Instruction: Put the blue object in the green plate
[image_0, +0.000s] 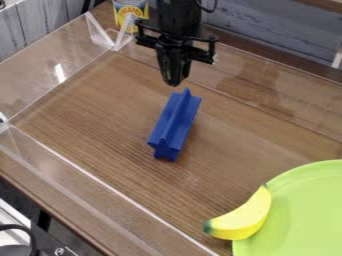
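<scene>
A long blue block (175, 124) lies on the wooden table, one end pointing toward the back and the other toward the front. Just behind its far end, and apart from it, hangs my black gripper (174, 80). Its fingers are together with nothing held between them. At the lower right, cut off by the frame edge, is the green plate (310, 205).
A yellow banana-like object (242, 215) rests against the plate's left rim. At the back left stands a can (130, 11) with a yellow and blue label. Clear walls edge the table's left side. Bare wood (241, 150) separates block and plate.
</scene>
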